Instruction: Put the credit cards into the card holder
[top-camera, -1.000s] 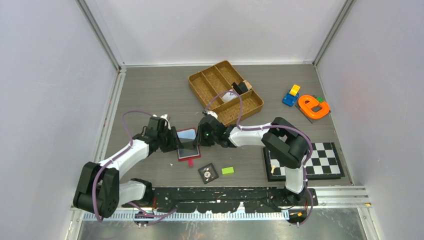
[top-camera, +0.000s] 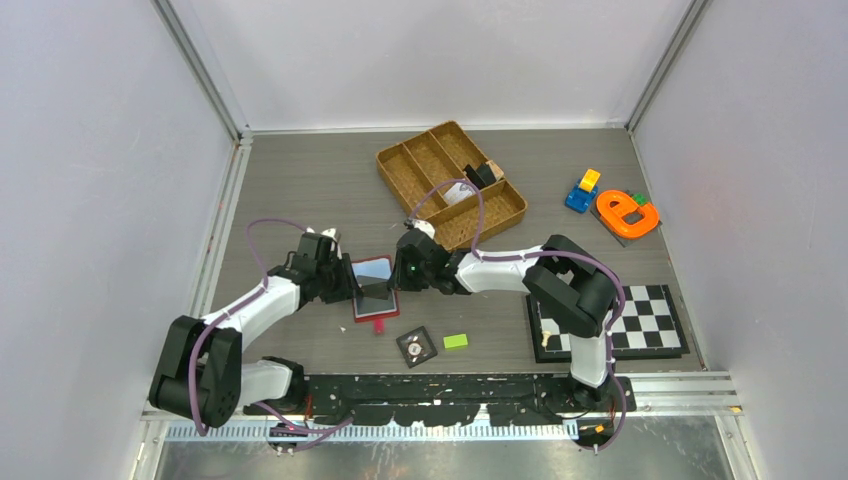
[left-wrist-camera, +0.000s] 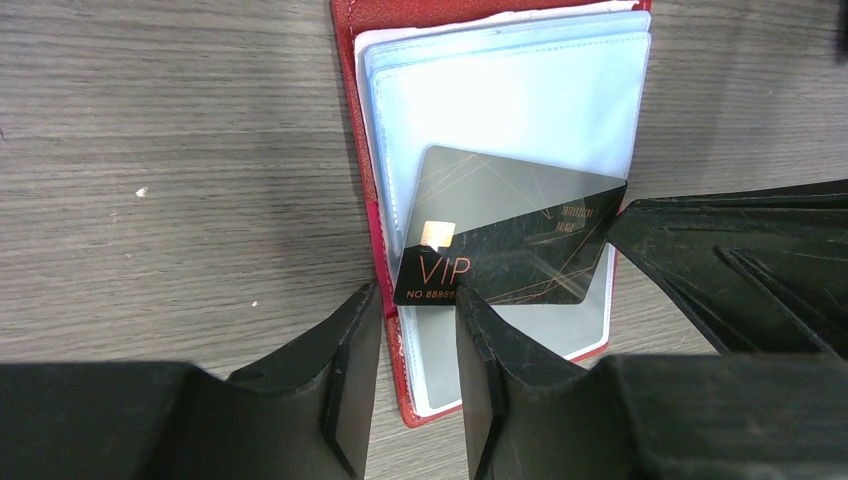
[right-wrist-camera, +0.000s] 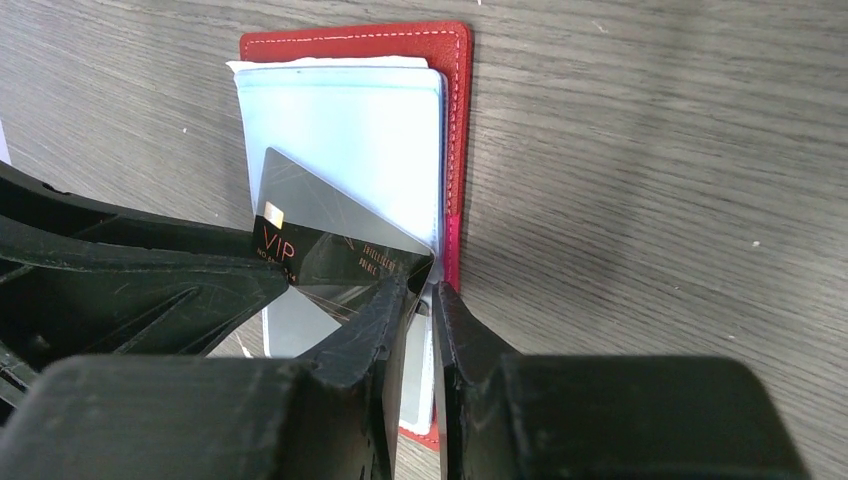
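A red card holder (top-camera: 380, 318) with pale sleeves (left-wrist-camera: 510, 90) lies open on the table between my grippers. A dark VIP card (left-wrist-camera: 510, 250) lies on the sleeves, angled across them. My left gripper is part open at the card's lower left edge, over the holder's red spine. My right gripper is part open at the card's other end; I cannot tell whether the card's corner is between its fingers. The tips of both grippers are close to the card.
A wooden divided box (top-camera: 410, 180) stands behind. A black square item (top-camera: 416, 346) and a green block (top-camera: 455, 341) lie in front. A chessboard (top-camera: 650, 325) and toys (top-camera: 625, 212) are at right. The back left is clear.
In the top view, my left gripper has shifted very slightly. The right arm has not visibly moved.
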